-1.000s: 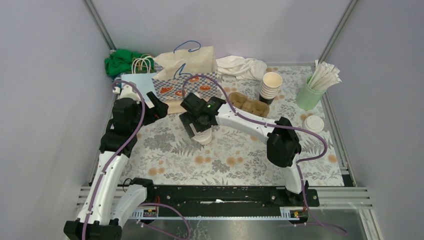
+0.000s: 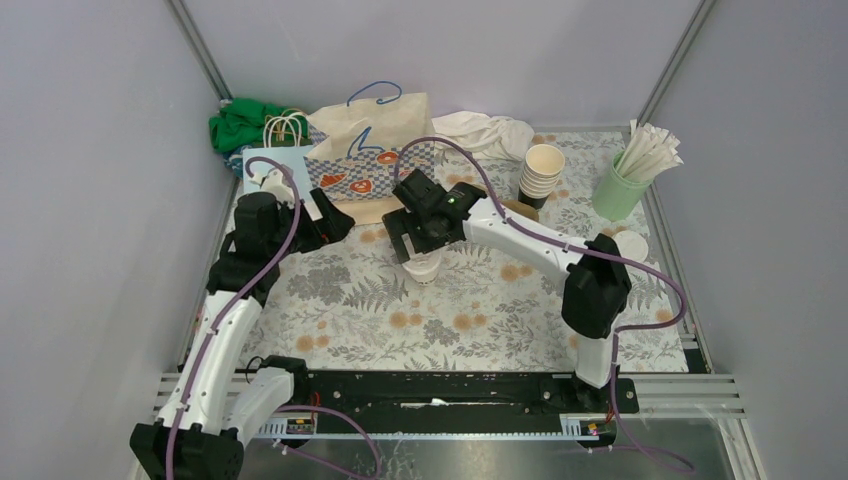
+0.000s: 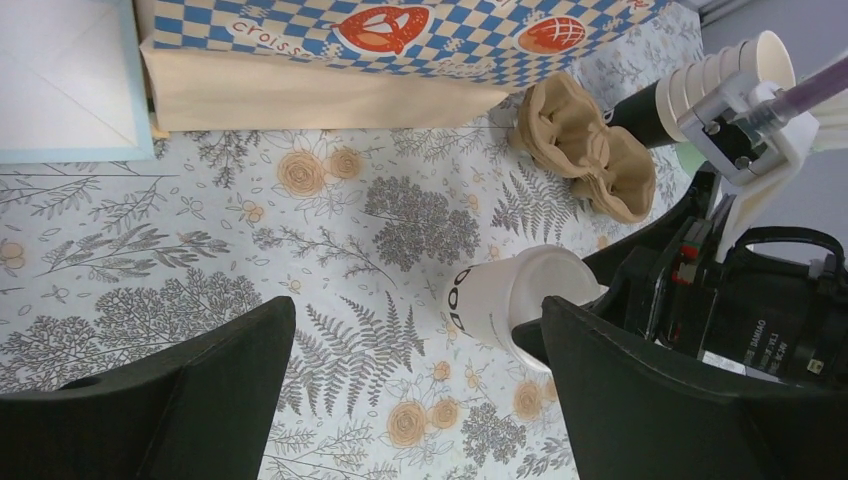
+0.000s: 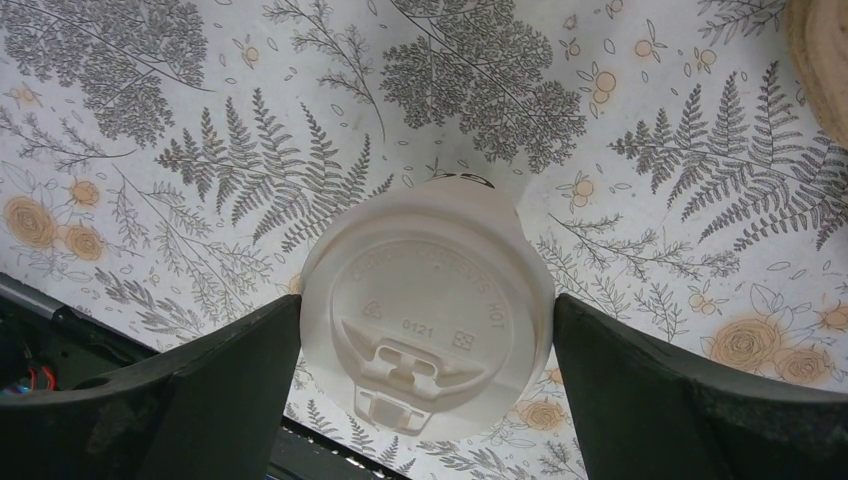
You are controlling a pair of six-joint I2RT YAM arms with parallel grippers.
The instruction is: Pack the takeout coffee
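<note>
A white lidded paper cup [image 2: 424,268] is at mid-table beneath my right gripper [image 2: 405,240]. The right wrist view shows its lid [image 4: 425,320] between the fingertips, which appear to touch both sides. In the left wrist view the cup [image 3: 490,300] looks tilted, with the right gripper's fingers around it. My left gripper [image 2: 330,220] hangs open above the left of the table, nothing between its fingers. Paper bags [image 2: 365,150] stand at the back, and a brown cup carrier [image 3: 565,130] lies behind the right arm.
Stacked cups [image 2: 542,165] stand back right, beside a green holder [image 2: 615,195] of wrapped straws. Spare lids [image 2: 630,245] lie at the right edge. A white cloth [image 2: 480,135] and green fabric [image 2: 240,125] are at the back. The front middle of the table is clear.
My right gripper and the cup have moved to the right across the table. My left gripper has moved slightly right and down in the top view.
</note>
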